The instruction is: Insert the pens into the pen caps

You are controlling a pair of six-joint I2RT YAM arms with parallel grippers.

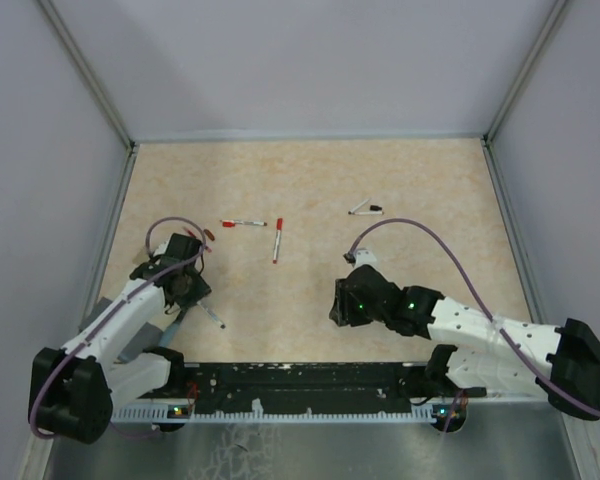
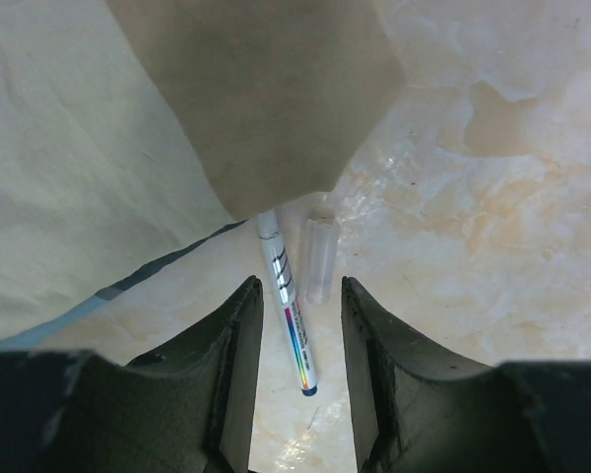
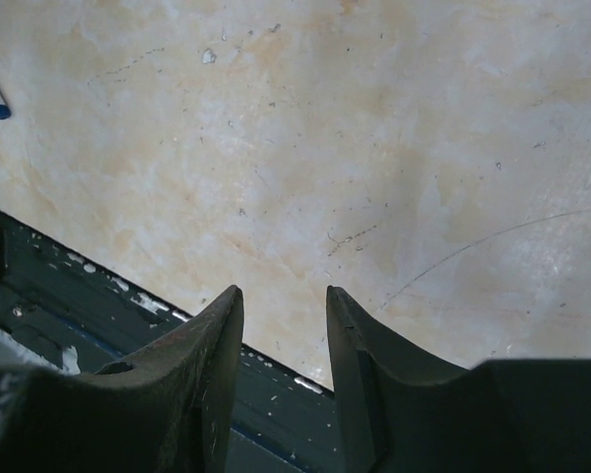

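Observation:
My left gripper hangs, fingers part open, over a white pen [image 2: 287, 305] and a short translucent cap-like piece [image 2: 319, 258] beside a pale cloth [image 2: 69, 197]. In the top view, red-capped markers [image 1: 278, 240] lie at the centre-left, and white markers with a black cap [image 1: 375, 208] at the back right. My right gripper is over bare table at the front right, its fingers apart with nothing between them.
The cloth and a dark strip cover the left front of the table. The middle and back are mostly clear. A dark edge [image 3: 79, 305] runs along the table's front.

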